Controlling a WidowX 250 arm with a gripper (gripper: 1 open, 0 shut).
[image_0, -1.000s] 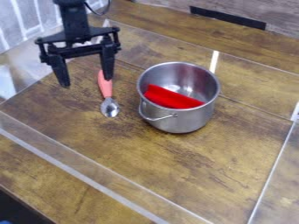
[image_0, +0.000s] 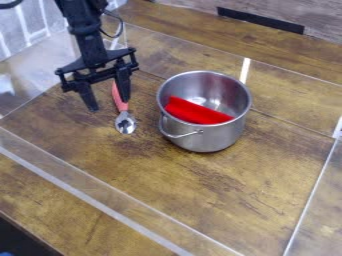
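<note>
My black gripper (image_0: 96, 80) hangs over the wooden table at the upper left, its fingers pointing down, just left of a spoon with a pink handle (image_0: 119, 97) and a metal head. The fingers look drawn fairly close; whether anything is between them is too small to tell. A steel pot (image_0: 214, 135) stands to the right of the spoon, holding a red object (image_0: 194, 112).
The wooden table (image_0: 174, 200) is clear at the front and on the right. A pale strip runs along its left side, and a thin white mark lies behind the pot.
The gripper has shifted slightly down, and its fingers, spread wide apart earlier, are now much closer together. The spoon and pot have not visibly moved.
</note>
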